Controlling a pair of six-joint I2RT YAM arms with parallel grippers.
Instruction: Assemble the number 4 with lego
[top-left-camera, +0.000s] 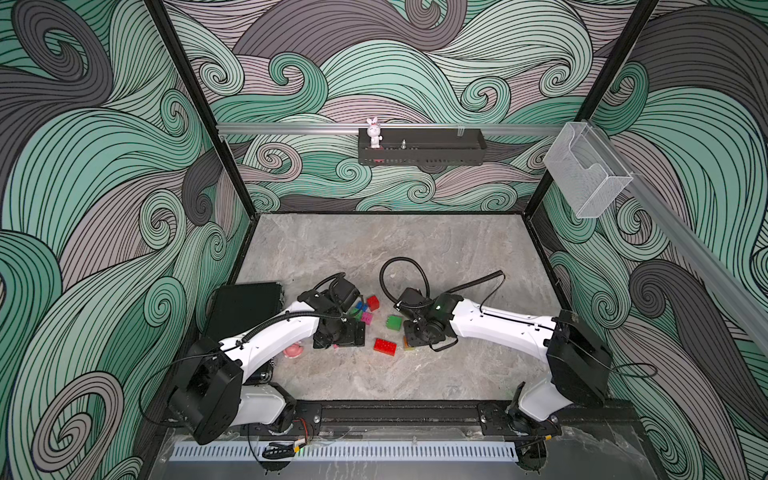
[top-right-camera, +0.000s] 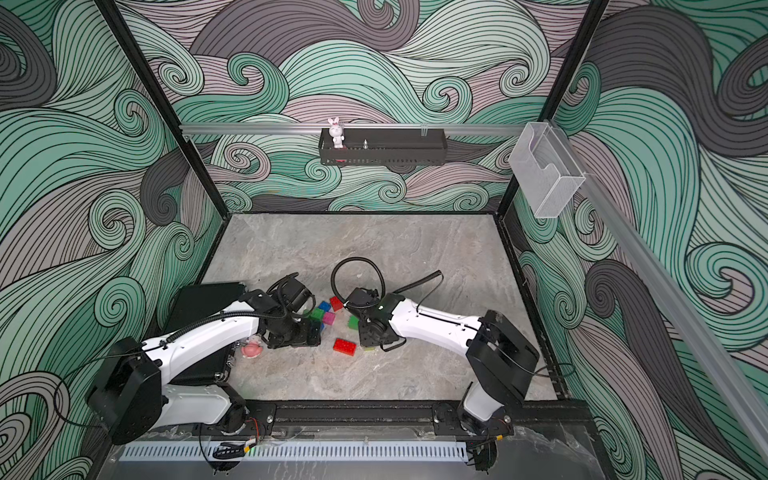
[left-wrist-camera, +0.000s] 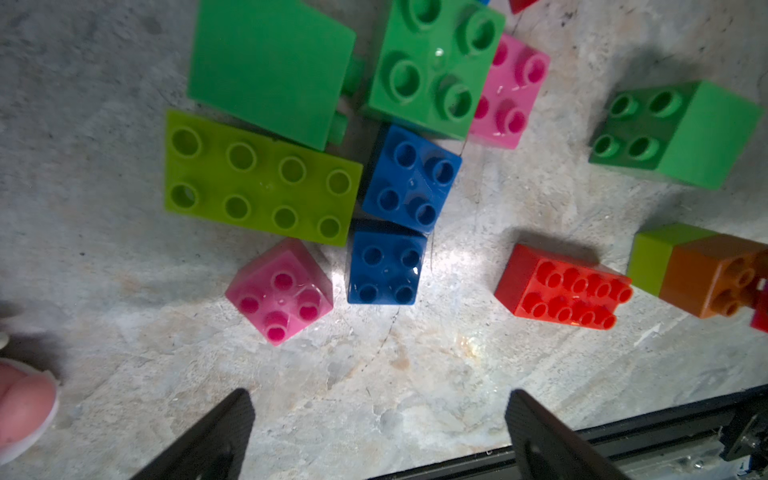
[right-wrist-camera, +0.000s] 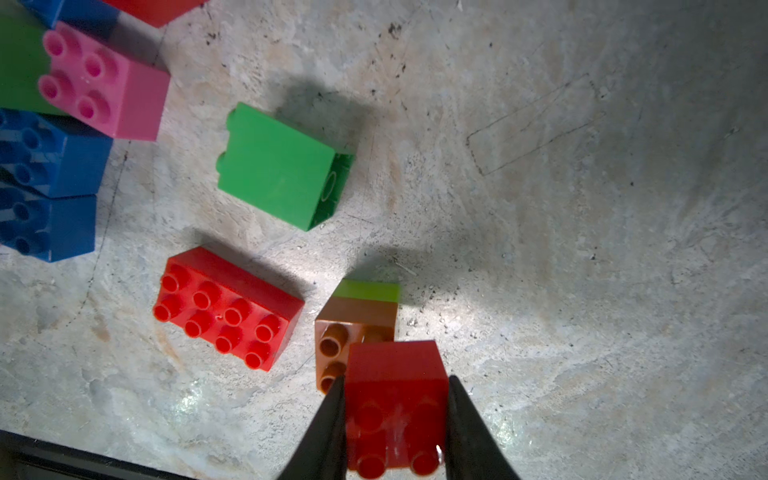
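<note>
My right gripper is shut on a small red brick (right-wrist-camera: 396, 360), seen in the right wrist view. This red brick overlaps the front of an orange-brown brick (right-wrist-camera: 356, 310), which sits on a lime brick (right-wrist-camera: 368, 290); whether they touch cannot be told. Beside that stack lies a long red brick (right-wrist-camera: 232, 308), studs showing. My left gripper is open and empty, with pink (left-wrist-camera: 280, 292) and blue bricks (left-wrist-camera: 386, 264) in view ahead of its fingers (left-wrist-camera: 216, 440). A long lime brick (left-wrist-camera: 260, 180) adjoins the blue ones.
A green brick (right-wrist-camera: 276, 164) lies on its side behind the long red brick. More green (left-wrist-camera: 272, 64) and pink bricks (left-wrist-camera: 512, 92) cluster near the left gripper. A pink round object (left-wrist-camera: 24, 408) is at far left. The table's right side (right-wrist-camera: 600, 280) is clear.
</note>
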